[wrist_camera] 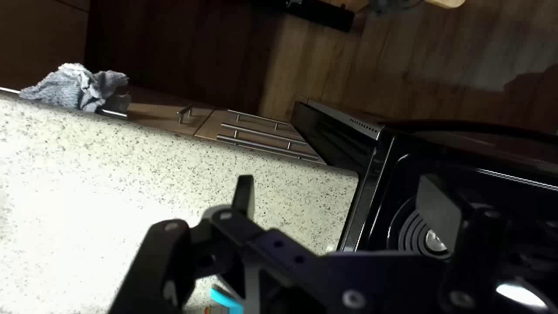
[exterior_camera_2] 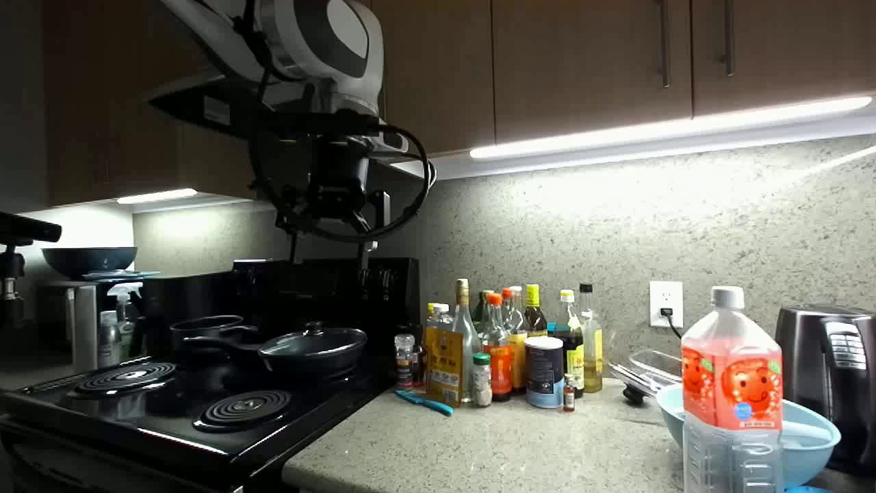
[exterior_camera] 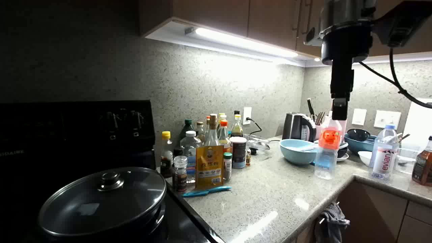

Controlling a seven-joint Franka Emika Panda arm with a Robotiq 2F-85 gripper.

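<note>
My gripper hangs open in the wrist view, its fingers (wrist_camera: 243, 196) spread wide over the counter edge and stove, with nothing between them. In exterior view 2 the same gripper (exterior_camera_2: 328, 246) points down, high above the stove's right side. A lidded black pan (exterior_camera_2: 313, 352) rests on the stove below it; its glass lid (exterior_camera: 108, 194) with a dark knob fills the lower left of exterior view 1. On the counter beside the stove lies a turquoise knife-like utensil (exterior_camera_2: 423, 402), in front of a yellow-orange packet (exterior_camera: 209, 166).
Several bottles and jars crowd the wall behind the packet. A light blue bowl (exterior_camera: 297, 151), a red-labelled plastic bottle (exterior_camera_2: 731, 386) and a kettle (exterior_camera_2: 823, 378) stand farther right. A grey towel (wrist_camera: 81, 86) hangs at the counter's front. The middle of the counter (exterior_camera_2: 525, 448) is bare.
</note>
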